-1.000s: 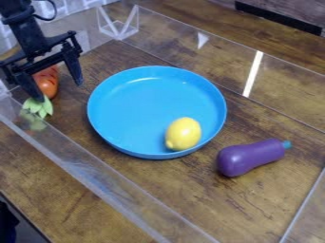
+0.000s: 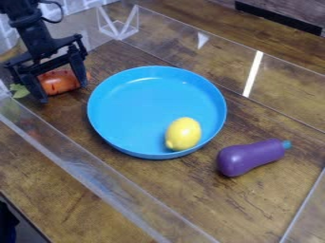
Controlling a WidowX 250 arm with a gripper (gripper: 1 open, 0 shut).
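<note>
My black gripper (image 2: 51,71) is at the upper left, its fingers down around an orange-red vegetable (image 2: 61,83) with green leaves, perhaps a carrot, partly hidden by the gripper and the tray wall. Whether the fingers are closed on it is unclear. A blue plate (image 2: 133,104) fills the centre, with a yellow lemon (image 2: 183,134) on its lower right. A purple eggplant (image 2: 252,157) lies on the wood to the right of the plate.
Clear plastic walls (image 2: 95,190) border the wooden surface (image 2: 254,114) on several sides. Bare wood lies above and right of the plate.
The orange vegetable has turned and shifted slightly right, with its leaves now further up and left. My gripper sits lower over it.
</note>
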